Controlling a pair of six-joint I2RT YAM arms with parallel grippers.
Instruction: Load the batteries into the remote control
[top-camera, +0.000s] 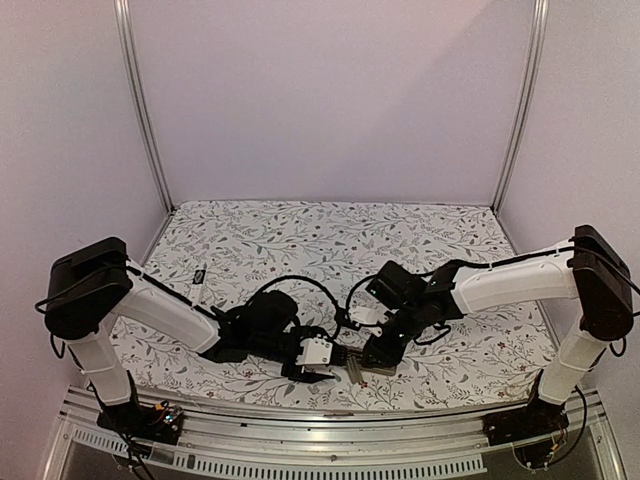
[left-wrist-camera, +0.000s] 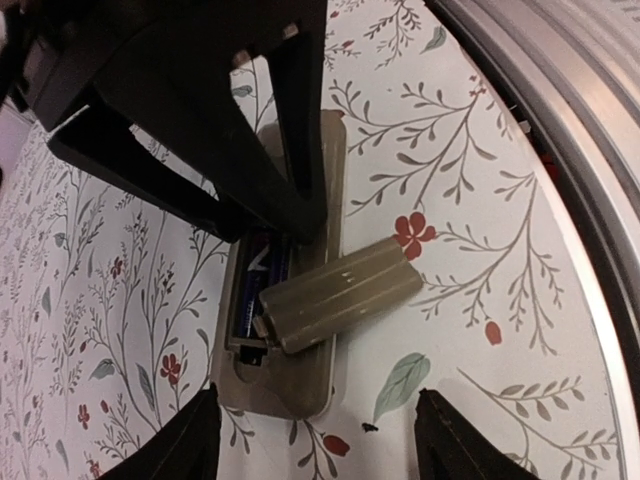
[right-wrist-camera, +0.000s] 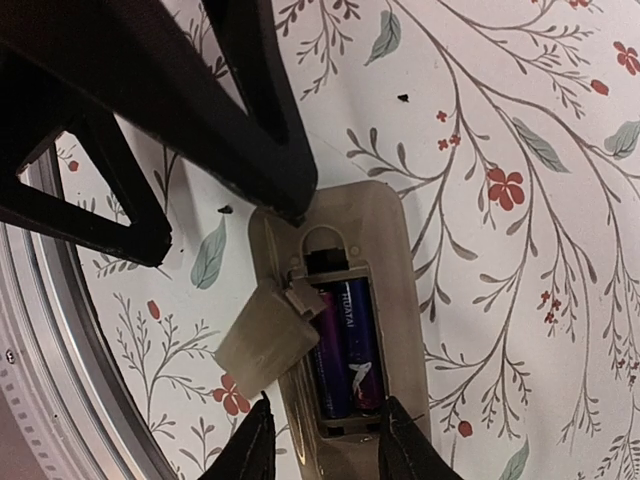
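The grey-brown remote control (right-wrist-camera: 400, 270) lies on the patterned cloth with its battery compartment uncovered. Inside rest two dark blue batteries, side by side; the left wrist view shows them only partly. The battery cover (left-wrist-camera: 340, 295) is askew across one long edge of the remote, its outer end sticking out over the cloth. My left gripper is open near one end of the remote, nothing between its fingers. My right gripper is part open over the other end, its fingers (right-wrist-camera: 262, 435) apart with the remote below.
The two grippers sit close together, one at either end of the remote. A metal rail (top-camera: 330, 425) runs along the front edge of the table. Behind the arms the patterned cloth (top-camera: 330, 235) is clear.
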